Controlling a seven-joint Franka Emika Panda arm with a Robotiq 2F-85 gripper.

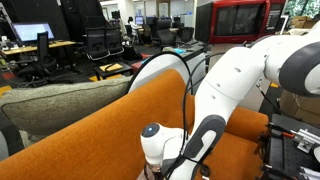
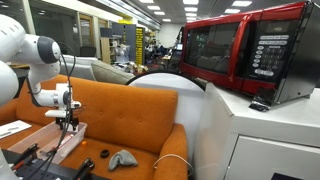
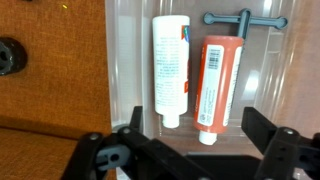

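In the wrist view, a clear plastic bin (image 3: 127, 65) holds a white bottle (image 3: 171, 70) with a printed label and a reddish-brown bottle (image 3: 217, 85) with a pale label. They lie side by side, caps toward me. A grey-blue tool (image 3: 245, 20) with several arms lies at the bin's far end. My gripper is open over the near end of the bin, its fingers wide apart and nothing held between them. In exterior view 2 the bin (image 2: 72, 153) sits on the orange couch, below my arm; its contents cannot be made out there.
On the orange couch (image 2: 130, 105) lie a grey cloth (image 2: 123, 159) and a small dark object (image 2: 87, 165), both right of the bin. In the wrist view, a black round object (image 3: 12, 56) is left of the bin. The couch's back rises behind the arm.
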